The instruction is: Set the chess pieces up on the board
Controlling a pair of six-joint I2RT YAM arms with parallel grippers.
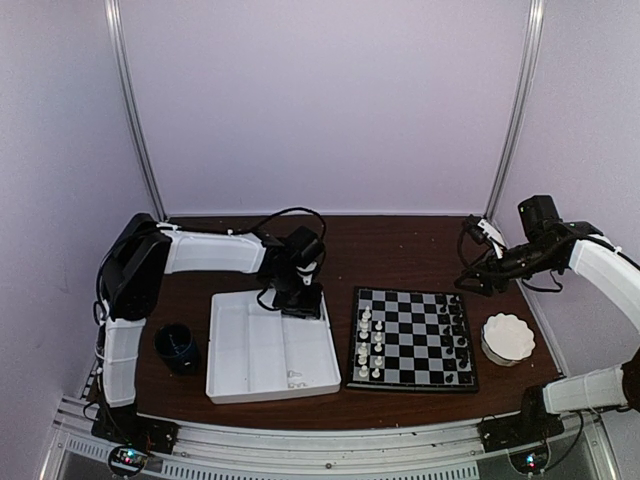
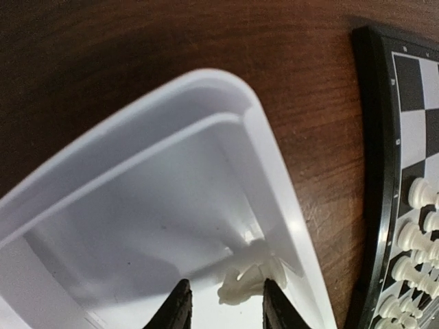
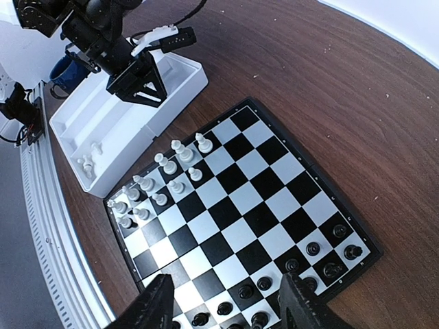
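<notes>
Over the far right part of the white tray (image 1: 225, 340), my left gripper (image 1: 303, 308) points down with its fingers part open. In the left wrist view a white chess piece (image 2: 240, 286) lies on the tray floor by the side wall, near the right finger (image 2: 273, 301); whether they touch I cannot tell. The chessboard (image 1: 412, 337) carries white pieces (image 3: 166, 163) along its left side and black pieces (image 3: 333, 269) along its right. Away at the right, my right gripper is open and empty above the board's black side.
A few more white pieces (image 3: 86, 164) lie at the tray's near end. A dark blue cup (image 1: 177, 348) stands left of the tray, and a round white container (image 1: 508, 338) right of the board. Bare table (image 1: 400, 250) lies behind the board.
</notes>
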